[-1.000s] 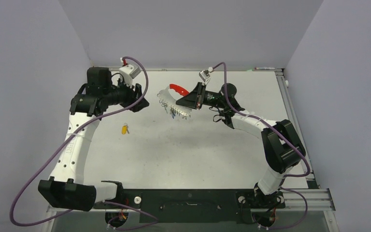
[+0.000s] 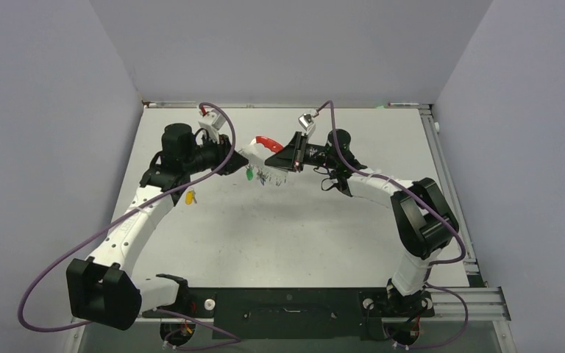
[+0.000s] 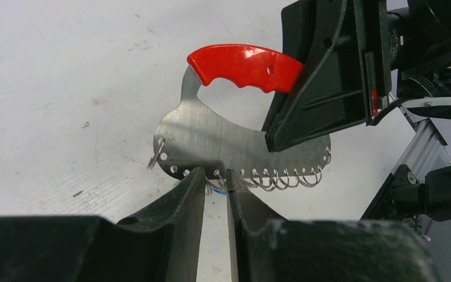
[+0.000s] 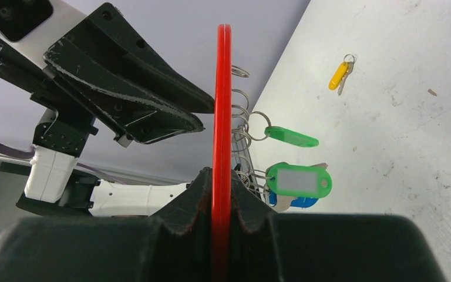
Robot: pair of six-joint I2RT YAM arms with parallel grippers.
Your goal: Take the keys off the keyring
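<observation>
My right gripper [image 2: 294, 154] is shut on the red-handled metal plate [image 3: 211, 129], whose lower edge is hung with several rings. Green tags [image 4: 296, 179], a blue tag [image 4: 304, 202] and keys hang from it, seen in the right wrist view. My left gripper faces the plate's ringed edge, its fingertips close together at the rings; whether anything is between them is unclear. In the right wrist view its fingers [image 4: 164, 117] stand beside the plate.
A yellow tag with a key [image 2: 190, 197] lies on the white table [image 2: 279, 243] left of centre. The front of the table is clear; grey walls border both sides.
My left gripper has moved right to the plate from farther left. The right gripper and plate have shifted slightly left and up in the top view.
</observation>
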